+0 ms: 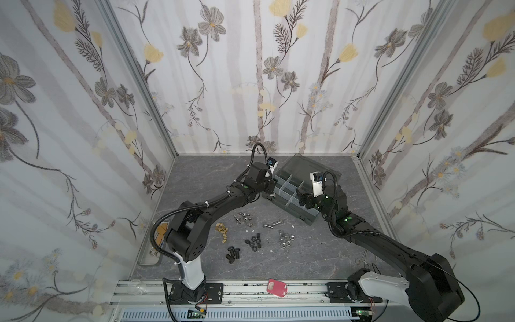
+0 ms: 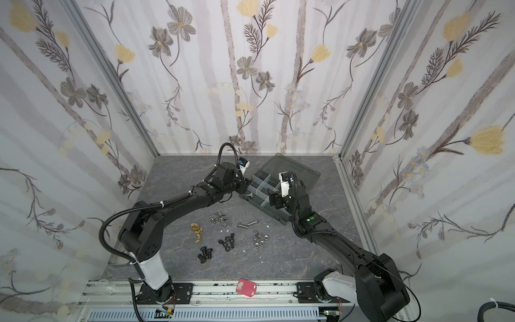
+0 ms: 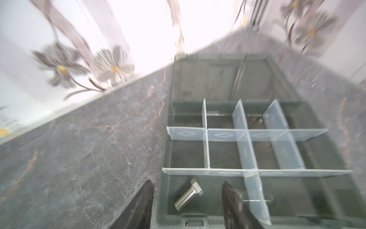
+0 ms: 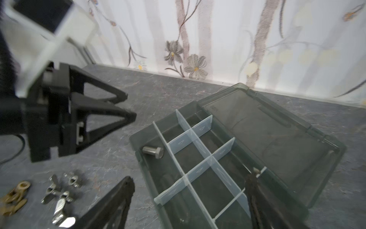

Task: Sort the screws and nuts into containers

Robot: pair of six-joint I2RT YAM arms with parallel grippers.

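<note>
The dark green box [image 4: 144, 171] lies open with pale dividers. One silver hex bolt [image 3: 187, 196] rests in its front compartment at the left end. Above that compartment my left gripper has its fingers parted, holding nothing; the right wrist view shows it from the side. My right gripper is open and empty over the box's other end. On the table lie silver bolts [image 1: 273, 223], silver nuts [image 1: 286, 239], wing nuts [image 1: 242, 219], brass pieces [image 1: 222, 231], black nuts [image 1: 253, 242] and black bolts [image 1: 232, 254].
The box's clear lid [image 4: 266, 129] is folded back toward the rear wall. A tray [image 1: 151, 252] stands at the table's left edge, and a red piece [image 1: 276, 287] is on the front rail. Left of the box, the back of the table is bare.
</note>
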